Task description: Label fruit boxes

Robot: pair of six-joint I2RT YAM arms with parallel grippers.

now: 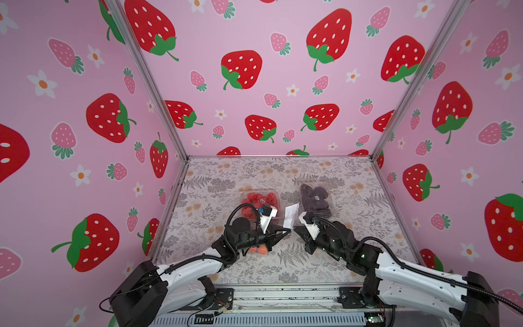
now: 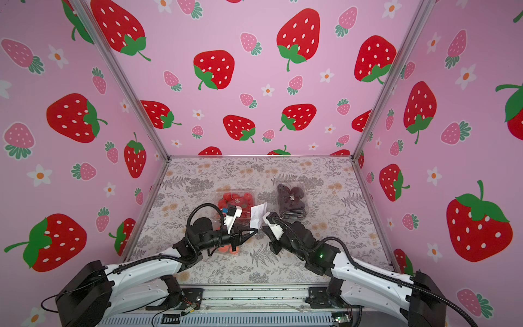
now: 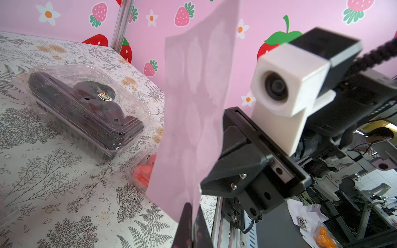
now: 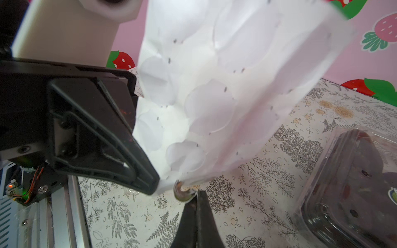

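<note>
A white sheet of oval labels (image 4: 211, 103) stands up from my left gripper, which is shut on its lower edge. My right gripper is shut close to that edge, with no sheet visible between its fingers. A small curled label (image 4: 184, 192) sticks out at the sheet's bottom edge, right by the right fingertips; whether it touches them I cannot tell. Behind the arms lie a clear box of red fruit (image 1: 260, 199) and a clear box of dark fruit (image 1: 315, 199). A box of orange-red fruit (image 1: 258, 249) is mostly hidden under the left arm.
Both grippers (image 2: 260, 231) face each other closely above the table's middle. Bare patterned table (image 1: 359, 190) lies to the right and at the back. The metal rail (image 1: 288, 287) marks the front edge.
</note>
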